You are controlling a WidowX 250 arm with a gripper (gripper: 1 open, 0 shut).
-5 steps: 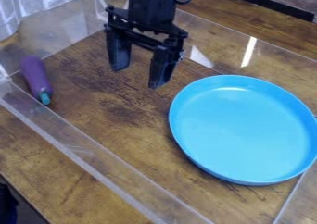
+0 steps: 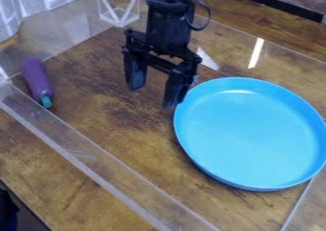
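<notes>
My black gripper (image 2: 155, 82) hangs from the top centre of the camera view, open, its two fingers spread low over the wooden surface (image 2: 114, 130) with nothing seen between them. Its right finger is close to the left rim of a large blue plate (image 2: 249, 135), which fills the right side. A purple marker-like object (image 2: 36, 80) with a teal end lies at the far left, well apart from the gripper.
Clear plastic walls (image 2: 90, 154) edge the wooden surface along the left and front. A small light object shows behind the gripper. The wood between the purple object and the gripper is bare.
The gripper has moved slightly toward the front and right, nearer the plate's rim. The plate and purple object have not visibly moved.
</notes>
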